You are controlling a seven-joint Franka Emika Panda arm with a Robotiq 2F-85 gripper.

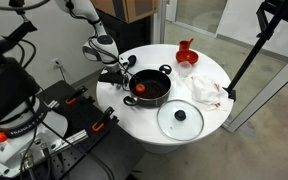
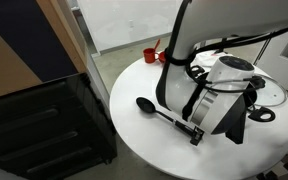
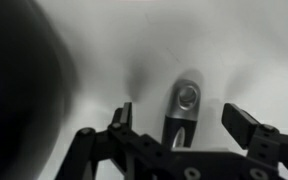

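A black spoon lies on the white round table, its bowl pointing away from the arm. In the wrist view, the end of its handle shows between the spread fingers of my gripper, touching neither fingertip. My gripper is open, low over the handle end. A black pot stands close beside the gripper, with a red-orange object in it; a dark round wall, probably the pot's, fills the left of the wrist view. The arm hides most of the pot in exterior view 2.
A glass lid with a black knob lies at the table's front right. Crumpled white cloth lies on the right side. A red cup and a red bowl stand at the back. Bare table shows left of the spoon.
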